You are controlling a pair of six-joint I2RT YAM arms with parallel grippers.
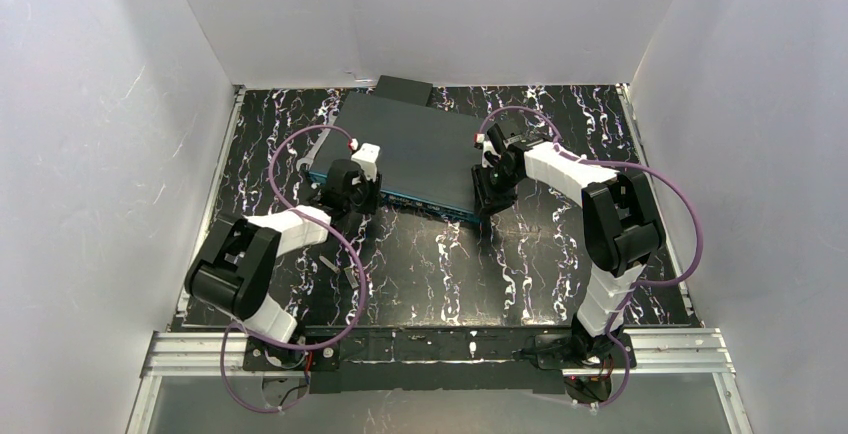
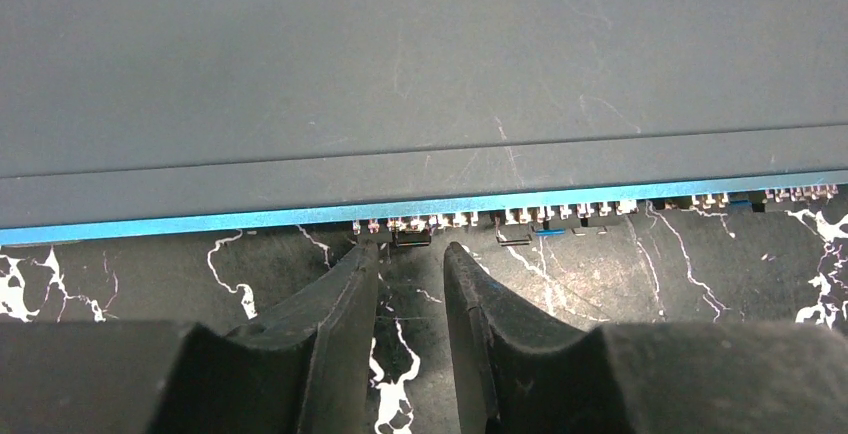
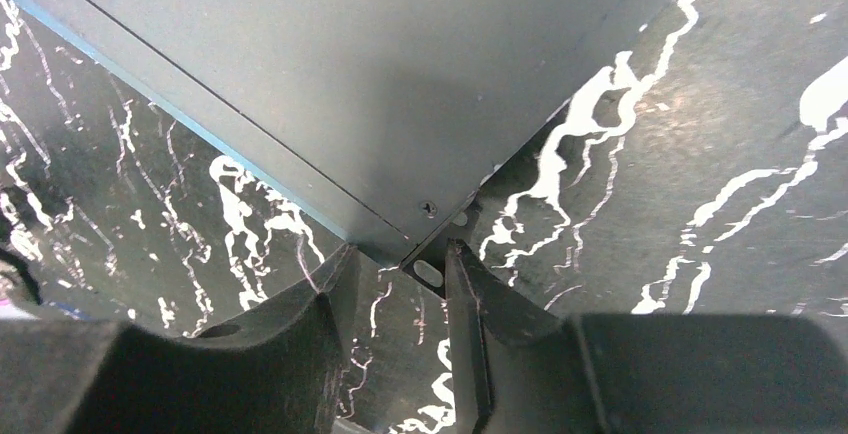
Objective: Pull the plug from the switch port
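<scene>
The switch [image 1: 420, 149] is a wide, flat, dark grey box with a blue front edge [image 2: 220, 222], lying askew on the table. Along that edge, the left wrist view shows rows of ports with metal tabs [image 2: 458, 220]. A small black plug [image 2: 411, 239] sticks out from one port. My left gripper is part open, its fingertips just in front of the plug on either side; no contact can be made out. At the front right corner, my right gripper is shut on the switch, by its corner and black slotted bracket [image 3: 430, 273].
Another small dark piece [image 2: 515, 241] protrudes from the ports farther right. Two small light strips [image 1: 351, 277] lie on the marble-patterned table near the left arm. A dark box [image 1: 403, 91] stands behind the switch. The table in front, between the arms, is clear.
</scene>
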